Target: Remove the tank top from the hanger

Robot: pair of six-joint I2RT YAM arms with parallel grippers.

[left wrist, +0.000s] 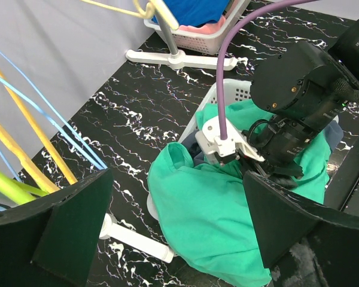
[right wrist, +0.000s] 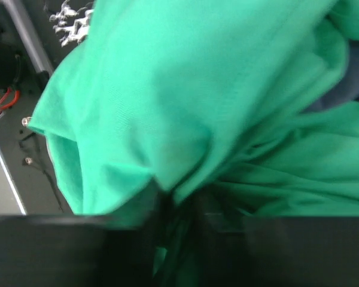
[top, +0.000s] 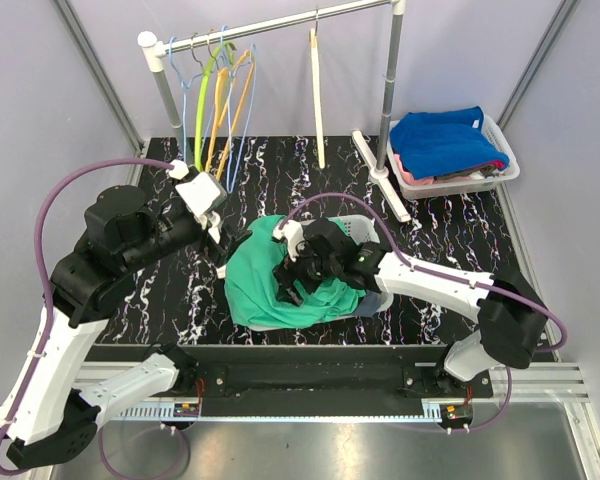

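Note:
The green tank top (top: 265, 285) lies bunched over the near white basket (top: 362, 228), part of it draped past the left rim. Down at the cloth is my right gripper (top: 288, 285); in the right wrist view green fabric (right wrist: 185, 107) runs in between its blurred, partly parted fingers (right wrist: 275, 248), and whether they grip it cannot be told. My left gripper (top: 235, 245) hovers at the left of the basket, its fingers (left wrist: 48, 239) wide apart with nothing between them. A pale yellow hanger (top: 317, 100) hangs bare from the rail.
Several blue, green and orange hangers (top: 220, 110) cluster at the left end of the rail (top: 280, 23). Another basket (top: 507, 150) with a blue cloth (top: 440, 140) stands at the back right. Dark marbled floor (top: 280, 180) lies open between the rack's feet.

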